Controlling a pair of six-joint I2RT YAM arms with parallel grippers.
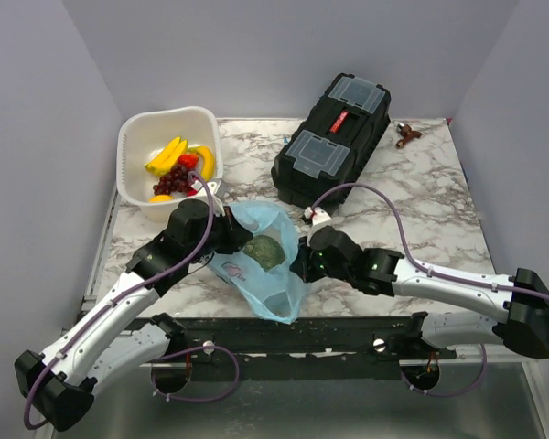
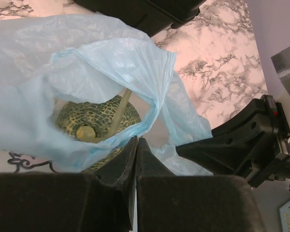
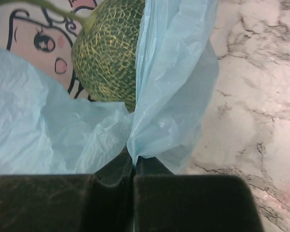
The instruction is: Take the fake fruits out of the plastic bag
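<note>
The light blue plastic bag [image 1: 279, 293] lies open on the table between my grippers. Inside is a green netted melon [image 1: 263, 251], seen through the opening in the left wrist view [image 2: 92, 116]; its stem shows in the right wrist view. My left gripper is shut at the bag's left side, with the bag's thin film between its fingers. My right gripper is shut on a gathered edge of the blue film at the bag's right side.
A white bin [image 1: 128, 155] with bananas, grapes and other fruit stands at the back left. A black toolbox [image 1: 343, 128] sits behind the bag. The marble table is clear at the right, except for a small brown object at the back, beside the toolbox.
</note>
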